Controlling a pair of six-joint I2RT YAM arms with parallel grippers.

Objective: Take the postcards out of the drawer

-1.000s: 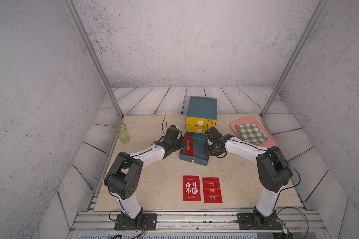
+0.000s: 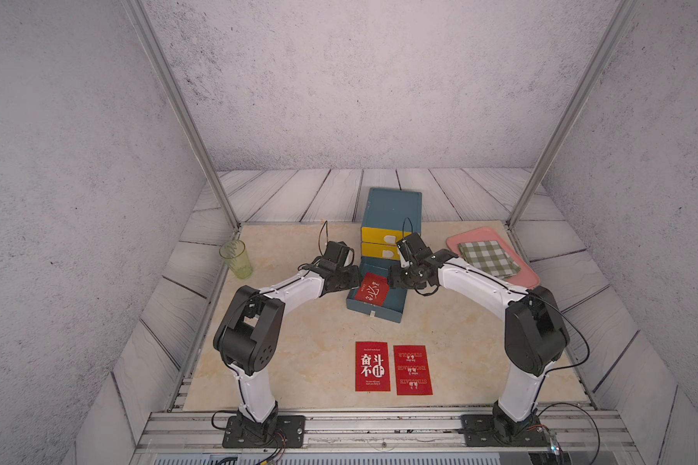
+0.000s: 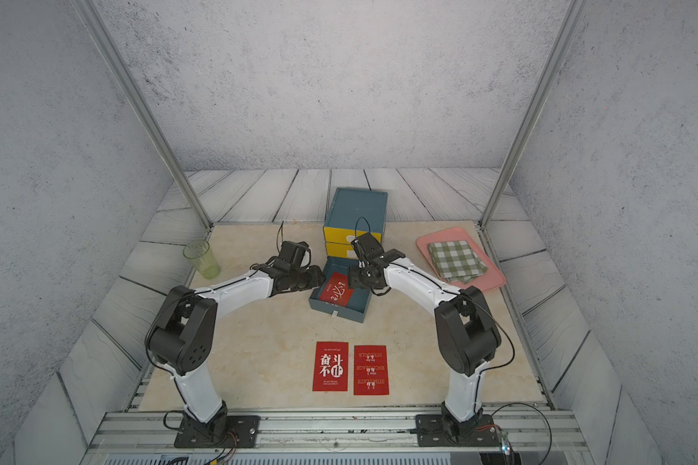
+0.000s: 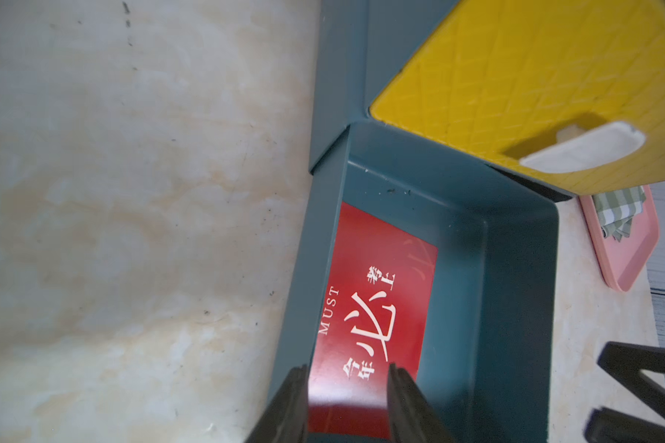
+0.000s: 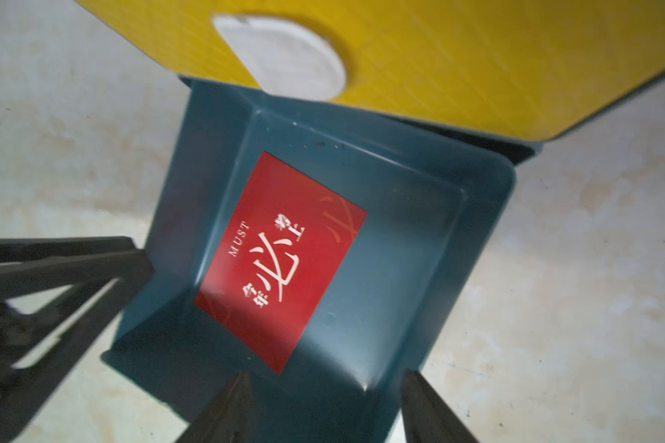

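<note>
One red postcard lies flat in the pulled-out blue drawer, below a yellow-fronted drawer stack. Two other red postcards, a left one and a right one, lie on the table in front. My left gripper is over the drawer's left side near the postcard, its fingers apart with nothing between them. My right gripper is over the drawer's right part, fingers apart and empty.
A green glass stands at the back left. A pink tray with a checked cloth sits at the back right. The table's front middle holds the two postcards, with clear space either side.
The drawer postcard has gone from tilted along the left wall to lying flat. My left gripper has shifted slightly, and my right gripper has moved up toward the back of the drawer.
</note>
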